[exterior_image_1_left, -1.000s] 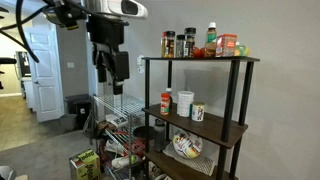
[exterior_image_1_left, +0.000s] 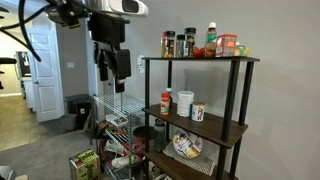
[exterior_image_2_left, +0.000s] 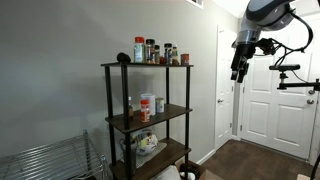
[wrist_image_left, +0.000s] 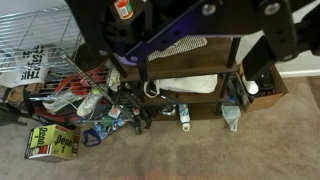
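Note:
My black gripper (exterior_image_1_left: 111, 80) hangs in the air to the left of the dark shelf unit (exterior_image_1_left: 241, 100), pointing down. Its two fingers stand apart, and nothing shows between them. From the other side, the gripper (exterior_image_2_left: 238, 73) appears well to the right of the shelf, in front of a white door. On the unit's top board (exterior_image_1_left: 200, 58) stand several spice jars and small bottles. The middle board holds a red-capped bottle (exterior_image_1_left: 165, 103), a white tub (exterior_image_1_left: 185, 103) and a labelled can (exterior_image_1_left: 197, 112). A bag (exterior_image_1_left: 187, 146) sits on a lower board.
A wire rack (exterior_image_1_left: 120, 108) stands left of the shelf, with cluttered items below. On the floor lie a yellow-green box (wrist_image_left: 54, 142) and a brown box (wrist_image_left: 263, 90). Carpet in front of the shelf is mostly clear. A white door (exterior_image_2_left: 278, 85) stands at the right.

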